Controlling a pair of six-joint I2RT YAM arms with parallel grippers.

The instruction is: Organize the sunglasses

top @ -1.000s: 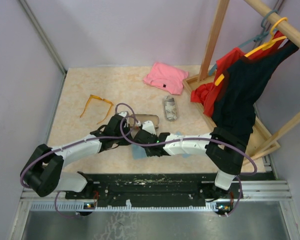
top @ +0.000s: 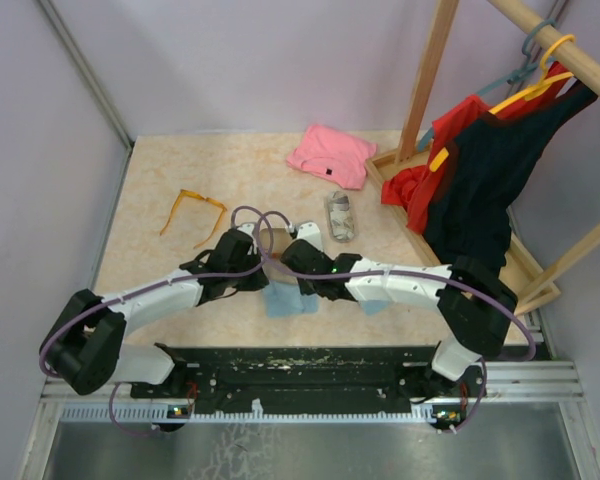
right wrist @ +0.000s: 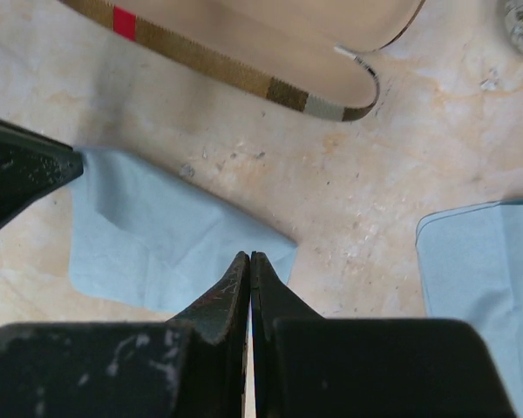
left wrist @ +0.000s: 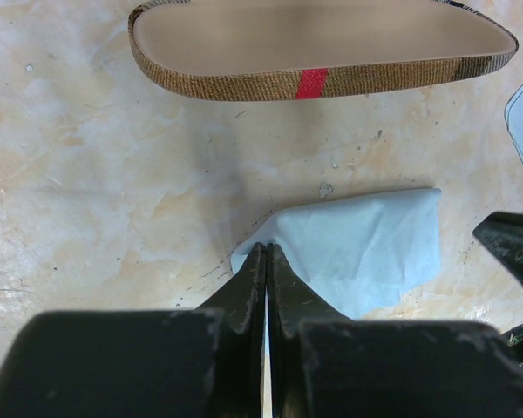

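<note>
Orange sunglasses [top: 193,199] lie with temples spread at the left in the top view. A brown open case [left wrist: 270,83] with a red stripe on its rim rests beyond both grippers. In front of it is a light blue cloth [left wrist: 366,244], flat except for a raised corner. My left gripper is shut on that corner. My right gripper is shut with nothing between its fingers; the cloth [right wrist: 174,231] lies outside them. In the top view, the arms hide part of the case and cloth.
A second light blue cloth [right wrist: 466,266] lies to the right. Behind the arms are a shiny grey item [top: 340,216] and a folded pink garment [top: 330,154]. A wooden rack [top: 430,75] with hung clothes fills the right side. The back left surface is clear except for the orange sunglasses.
The left arm is almost still.
</note>
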